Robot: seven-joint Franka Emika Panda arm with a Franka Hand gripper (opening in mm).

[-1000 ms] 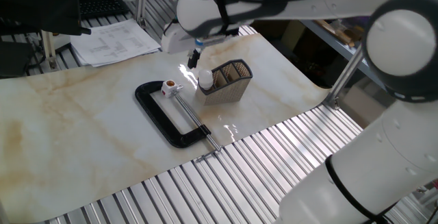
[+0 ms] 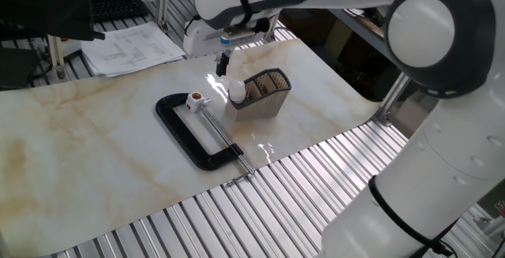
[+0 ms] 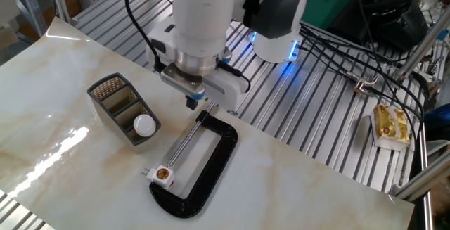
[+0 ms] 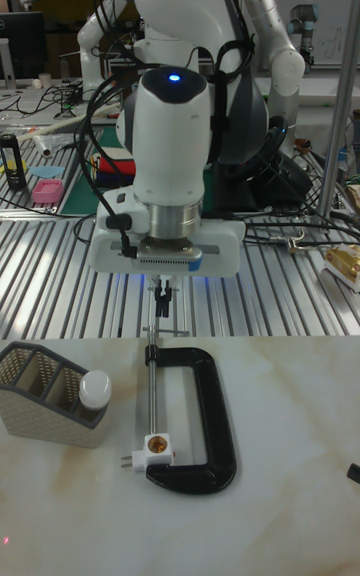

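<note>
My gripper [image 4: 163,301] hangs above the surface, its dark fingers close together and nothing visible between them. A black C-clamp [image 2: 184,137] lies flat on the marbled sheet, with its metal screw rod [image 3: 184,143] along one side. At one end of the rod sits a small white plug-like piece with a brass-coloured centre [image 4: 158,450]. Beside the clamp stands a grey-beige woven-pattern organizer [image 3: 116,110] with several compartments. A round white cap or bottle top [image 3: 144,125] shows in its lowest compartment. The gripper touches none of these as far as the views show.
The marbled sheet [image 2: 71,155] is mostly clear on the side of the clamp away from the organizer. Slatted metal table [image 2: 237,215] borders it. Papers [image 2: 132,49] lie at the far edge. A gold-and-white box [image 3: 390,127] rests on the slats.
In exterior view 1 the arm has swung left, and the gripper is slightly higher than a second ago. Clamp, organizer and white cap have stayed in place.
</note>
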